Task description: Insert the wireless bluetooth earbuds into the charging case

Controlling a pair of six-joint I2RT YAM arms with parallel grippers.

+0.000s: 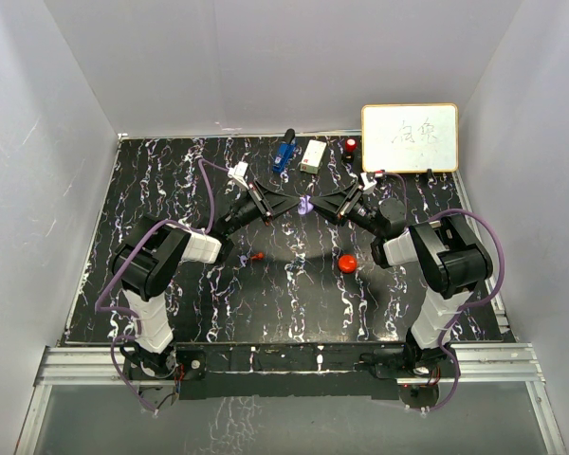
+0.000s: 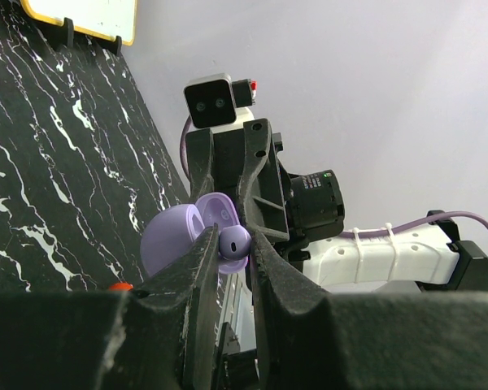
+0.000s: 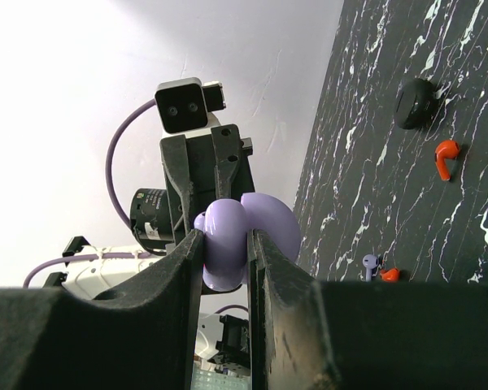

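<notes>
Both grippers meet in mid-air over the middle of the table. My right gripper is shut on the lilac charging case, whose open lid and inside show in the left wrist view. My left gripper is shut on a small lilac earbud [image 2: 234, 242], which sits at the opening of the case; whether it is seated inside cannot be told. A second lilac earbud [image 3: 370, 264] lies on the table.
On the dark marble table are a red round object [image 1: 347, 263], orange earbuds [image 3: 446, 158], a black case [image 3: 415, 101], a blue tool [image 1: 285, 152], a white box [image 1: 313, 155] and a whiteboard [image 1: 409, 137] at the back.
</notes>
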